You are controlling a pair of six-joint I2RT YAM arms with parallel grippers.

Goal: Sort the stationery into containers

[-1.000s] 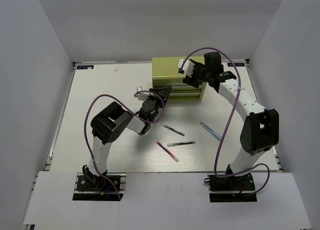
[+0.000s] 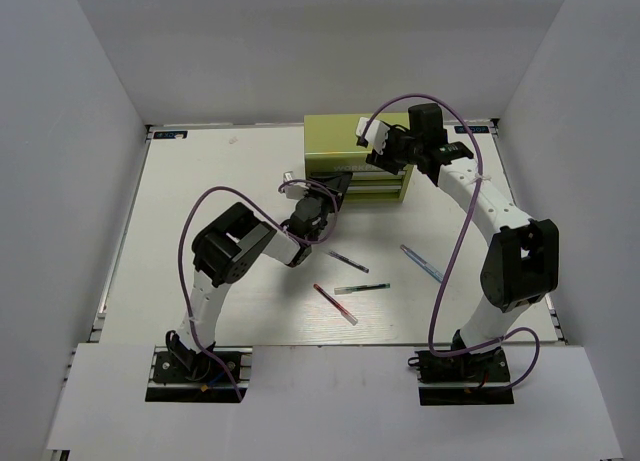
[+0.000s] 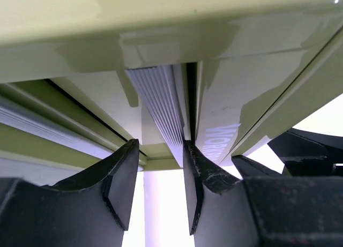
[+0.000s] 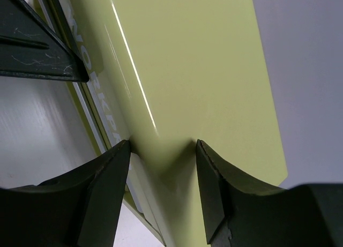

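Note:
An olive-green drawer box stands at the back of the white table. My left gripper is at its front; in the left wrist view its fingers stand apart, part open, with the end of a ribbed metallic drawer strip between them. My right gripper is shut on the box's upper front edge, at the box's right part. Several pens lie loose in front: a red one, a dark one, a dark-and-light one and a blue one.
The table is clear on the left. Grey walls border it at the back and both sides. Both arms reach in from the front to the box.
My left gripper has moved slightly right and toward the box front since a second ago. The right arm and the pens look unchanged.

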